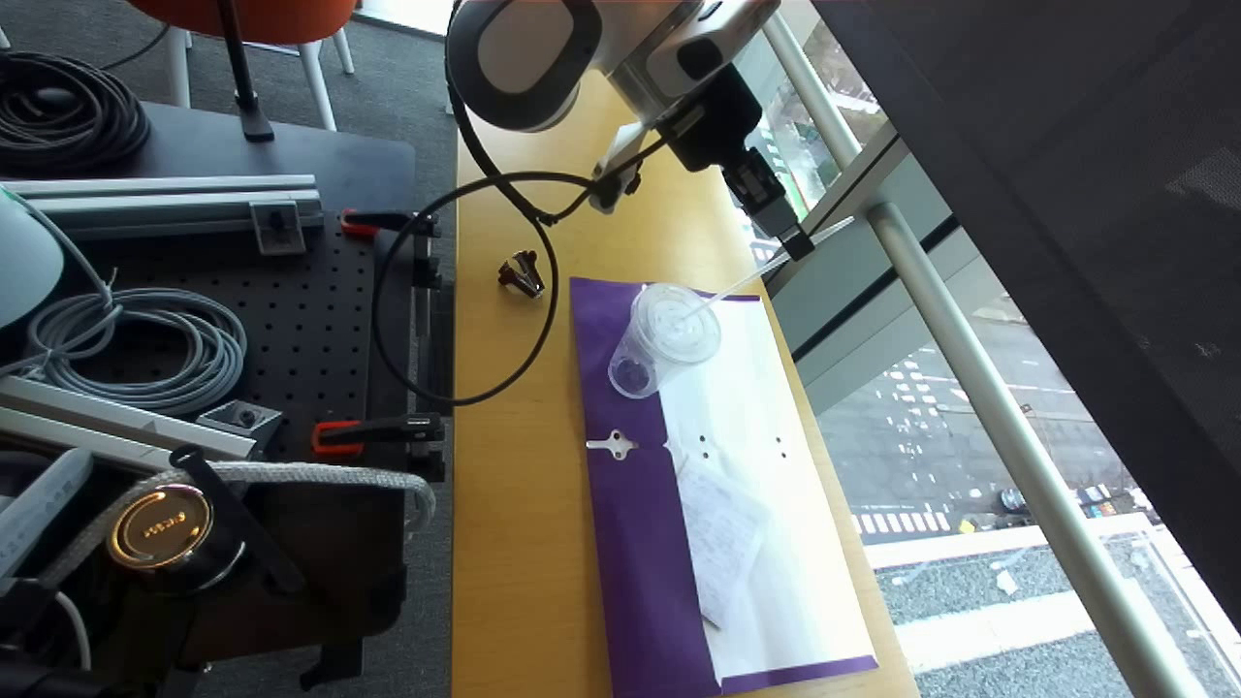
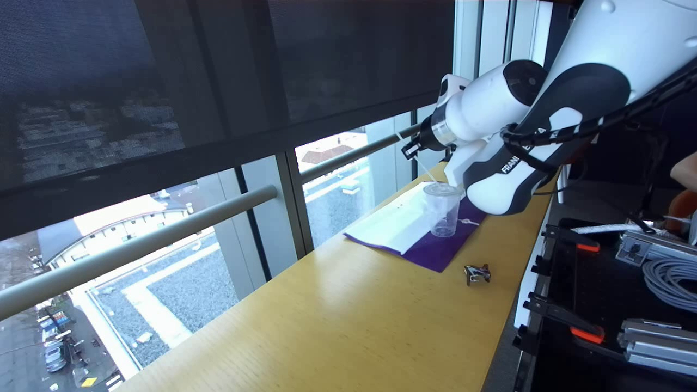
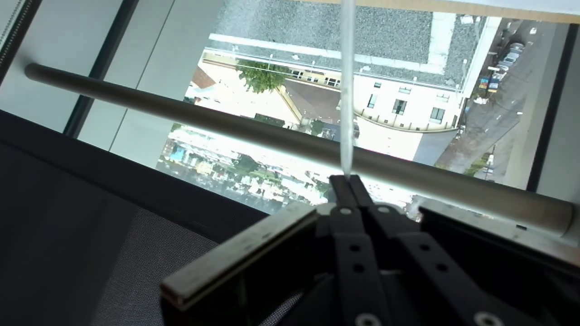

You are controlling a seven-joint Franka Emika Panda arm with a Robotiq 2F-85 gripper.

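A clear plastic cup with a lid stands upright on a purple-and-white folder, also visible as the cup in exterior view 2. My gripper is above and to the window side of it, shut on a thin clear straw. From the fingertips the straw slants down to the lid, and its other end sticks out past them. In the wrist view the straw runs upward from my closed gripper. Whether its low end has entered the lid I cannot tell.
A staple remover lies on the wooden sill, left of the folder. On the folder is a paper slip. A metal rail runs along the window near the gripper. Much bare wood shows in exterior view 2.
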